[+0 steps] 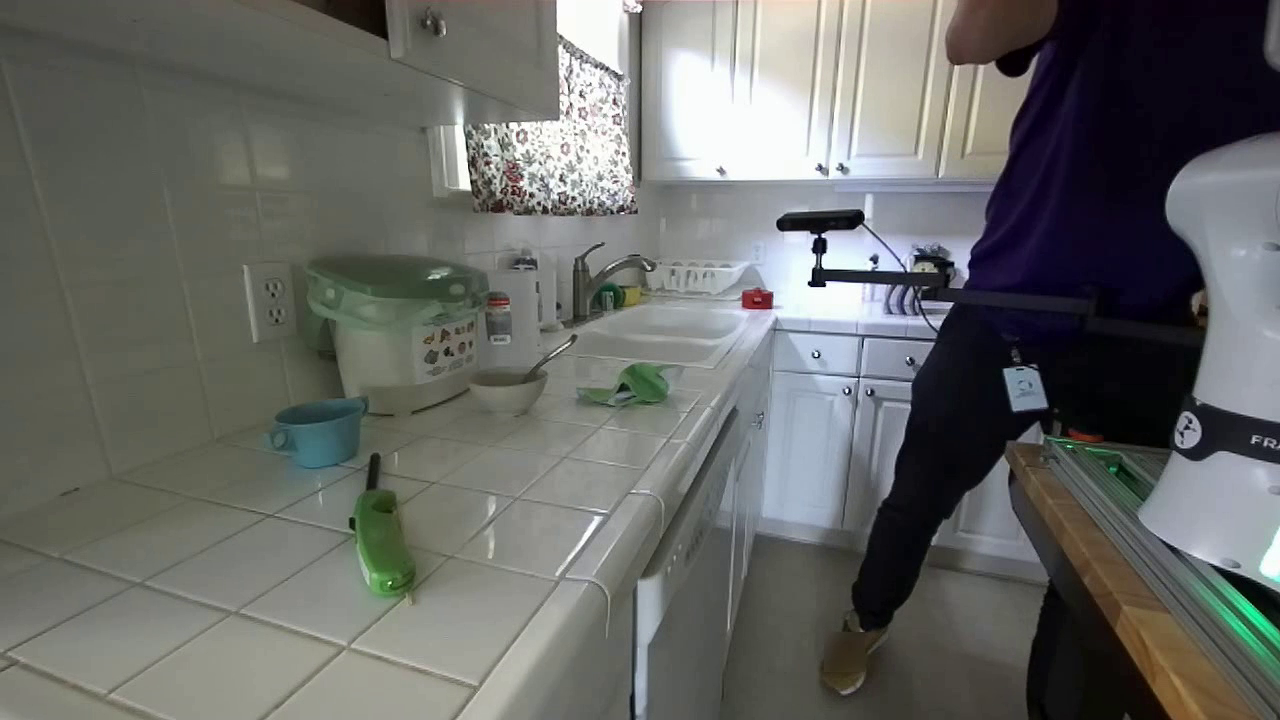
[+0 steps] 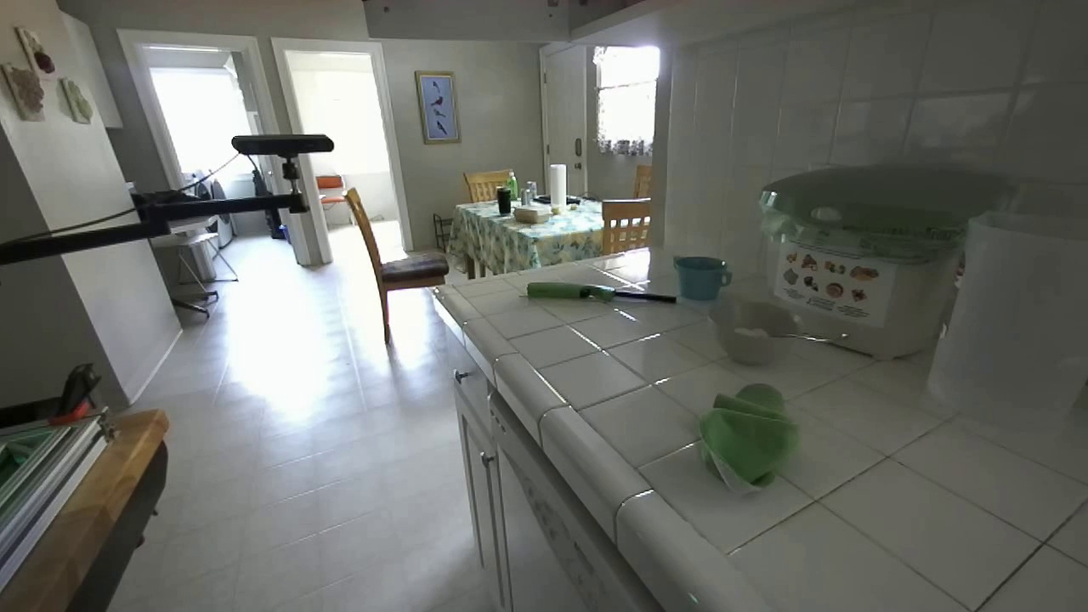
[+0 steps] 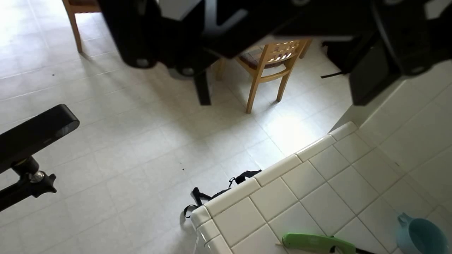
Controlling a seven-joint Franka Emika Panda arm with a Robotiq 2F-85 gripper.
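My gripper shows dark at the top of the wrist view, its fingers wide apart and nothing between them. It is open, well above the floor and the counter corner. On the white tiled counter lies a green lighter with a black nozzle. Close to it stands a blue cup with handles. Farther along are a pale bowl holding a spoon and a crumpled green cloth. Neither exterior view shows the gripper; only the arm's white base appears in one.
A bin with a green lid and a translucent container stand against the wall. The sink lies beyond. A camera on a bracket juts out over the floor. A person stands near the arm's base. The counter's near end is mostly clear.
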